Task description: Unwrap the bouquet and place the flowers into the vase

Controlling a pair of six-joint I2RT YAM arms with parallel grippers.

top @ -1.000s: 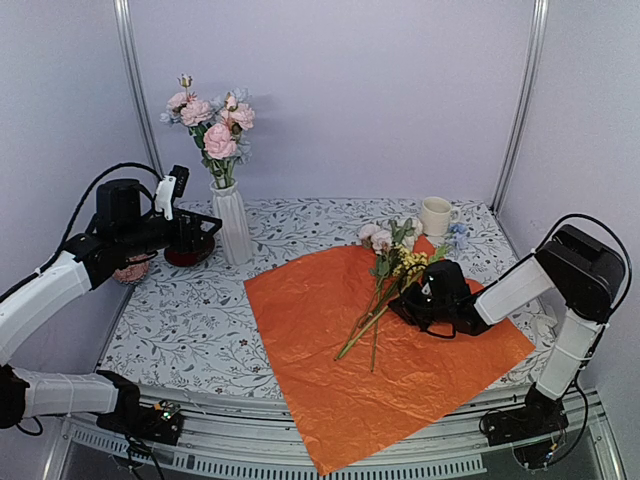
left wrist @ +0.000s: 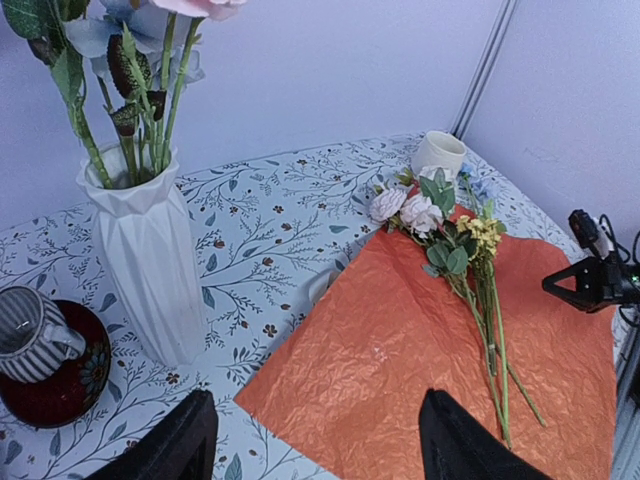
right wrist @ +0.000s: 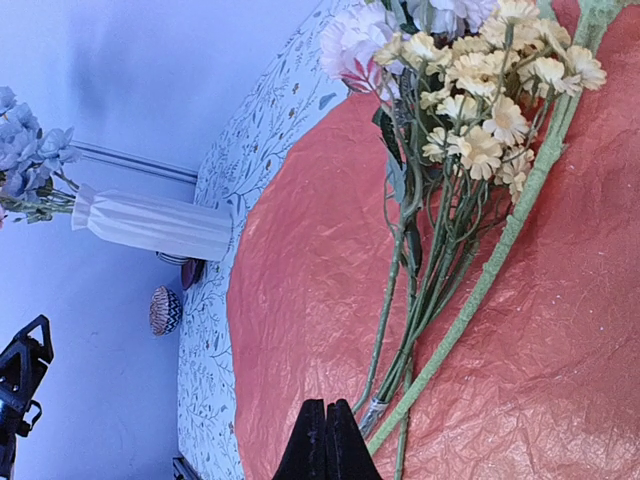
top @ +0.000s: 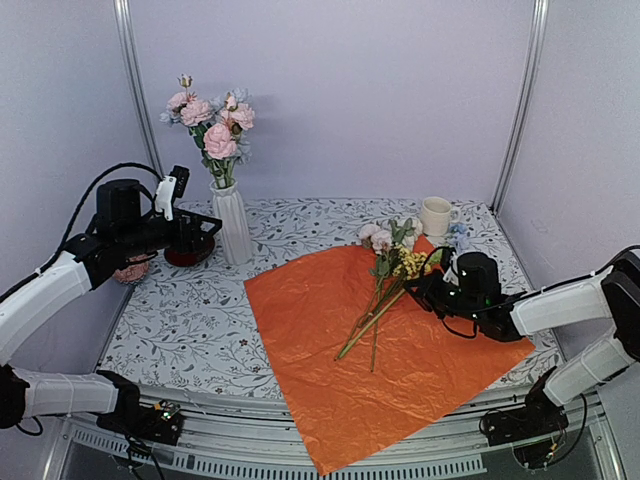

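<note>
The white vase (top: 233,225) stands upright at the back left, holding pink and blue flowers (top: 218,135). A bunch of pale pink and yellow flowers (right wrist: 480,110) lies on orange paper. Its thick light-green stem (right wrist: 500,255) lies along one side. My right gripper is shut with nothing between its fingers. The stem is outside them, and the fingertips overlap its lower end in the right wrist view. In the left wrist view that gripper shows apart from the bunch, to its right. Left of the vase, my left gripper stands open and empty.
The orange paper (top: 385,385) covers the table's right half and overhangs the front edge. A white mug (top: 436,216) stands behind the bunch. Left of the vase, a striped cup (left wrist: 35,335) sits on a dark red saucer (left wrist: 85,385). The patterned table (top: 200,340) is bare at front left.
My right gripper has drawn back to the right and up, away from the stems, still shut. The bunch lies where it was. The left arm has not moved.
</note>
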